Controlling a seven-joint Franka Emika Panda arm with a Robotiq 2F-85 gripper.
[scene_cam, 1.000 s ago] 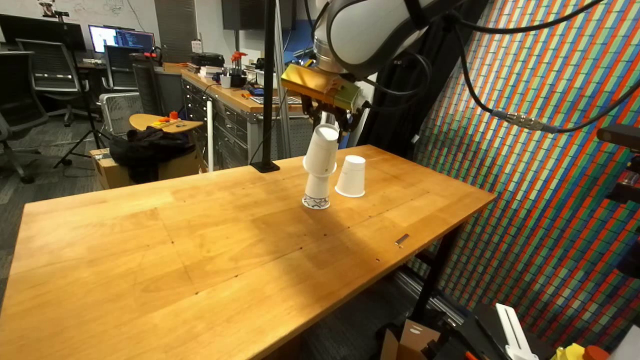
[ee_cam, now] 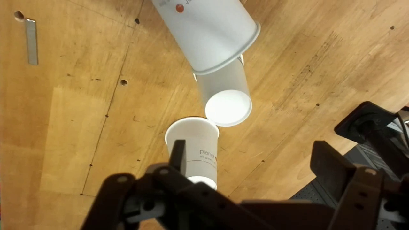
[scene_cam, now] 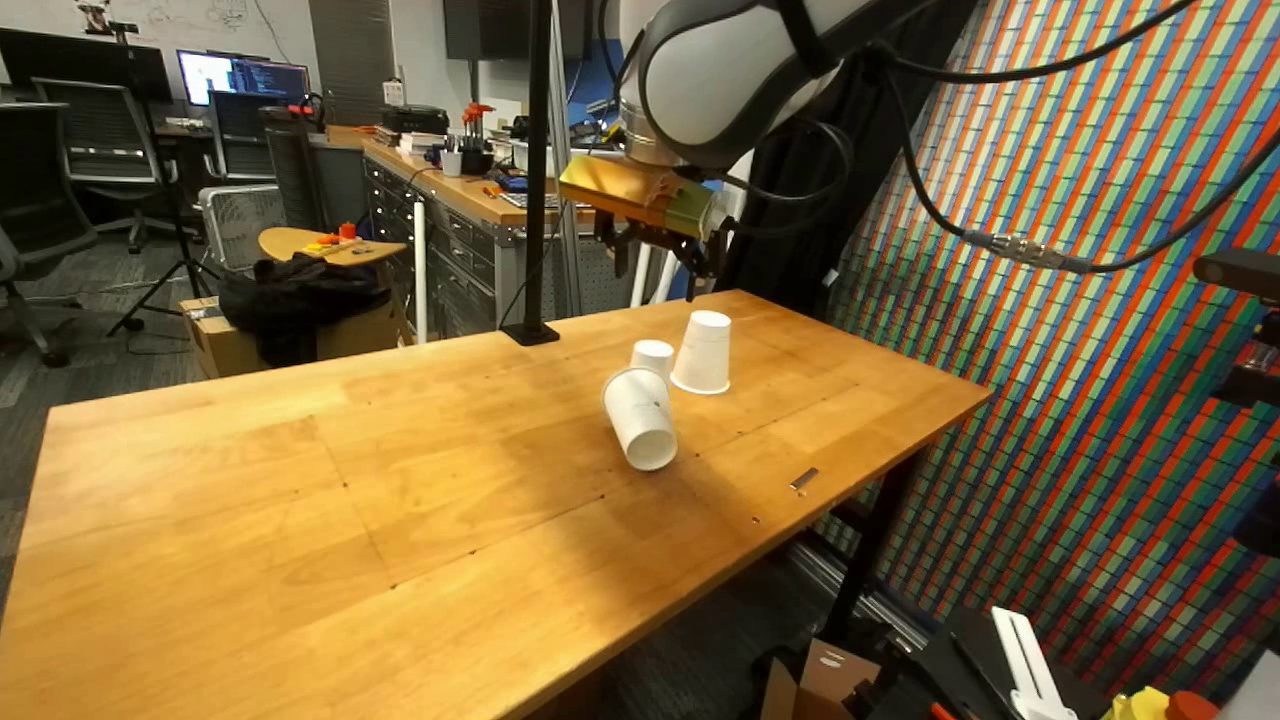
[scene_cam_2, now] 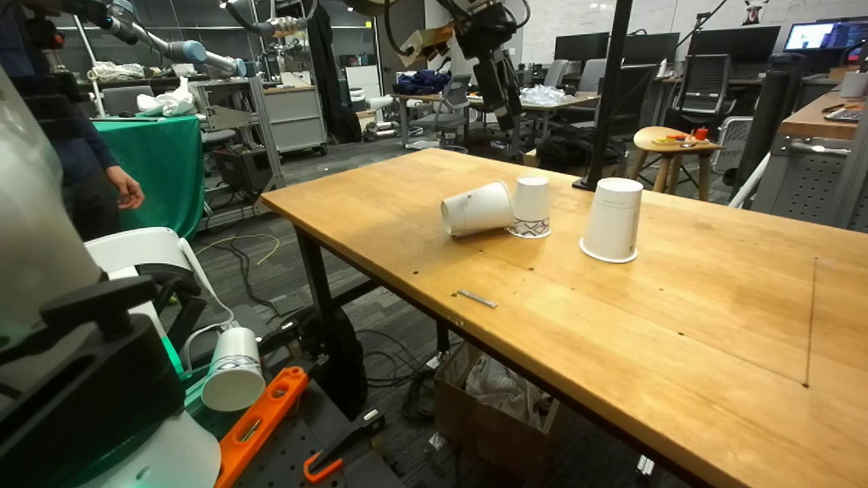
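My gripper hangs above the far part of the table, open, with nothing between its fingers in the wrist view. A white paper cup lies on its side, its wide rim right by a smaller cup. That smaller cup stands upside down and has a dark zigzag band near its rim; the lying cup partly hides it in the first exterior view. A larger white cup also stands upside down, a little apart from the lying one. In the wrist view, the left finger overlaps this larger cup.
A black pole rises at the table's far edge, close to the cups. A small metal strip lies near one edge. Much of the wooden table is bare.
A second ago one cup sat tilted on the smaller cup, beneath my gripper. Now it lies on the table, the smaller cup has shifted slightly back, and my gripper is slightly lower.
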